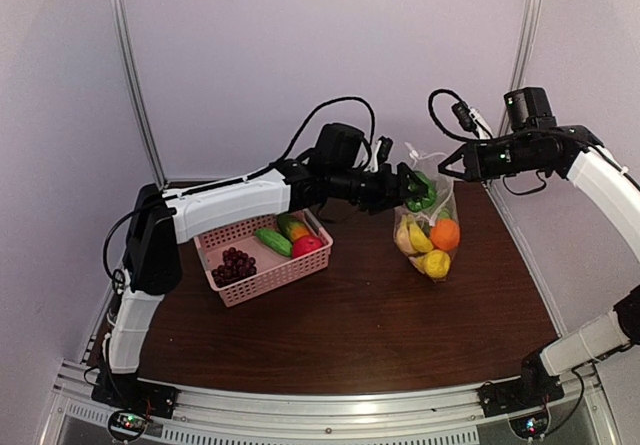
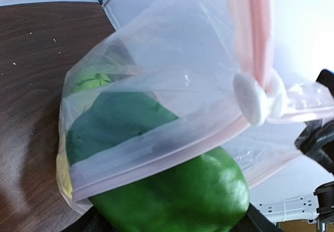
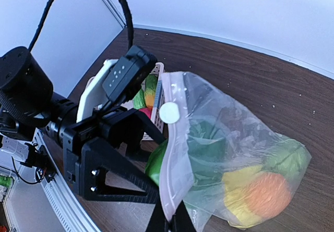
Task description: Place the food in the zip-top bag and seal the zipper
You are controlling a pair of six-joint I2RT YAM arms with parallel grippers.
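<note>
The clear zip top bag (image 1: 404, 229) hangs on the right with yellow fruit (image 1: 436, 263) and an orange (image 1: 445, 234) in its lower part. Its pink-edged rim is pinched by my shut right gripper; a white slider (image 3: 169, 112) sits on that rim. A green pepper (image 2: 172, 195) is partly inside the bag mouth, its far part seen through the plastic. My left gripper is at the mouth with the pepper between its part-open fingers (image 3: 119, 170). Whether they still grip it is unclear.
A pink basket (image 1: 262, 287) on the left holds grapes (image 1: 234, 266), a cucumber (image 1: 273, 241), a red round item (image 1: 306, 246) and another orange-green one (image 1: 292, 227). The front of the dark table (image 1: 330, 345) is clear.
</note>
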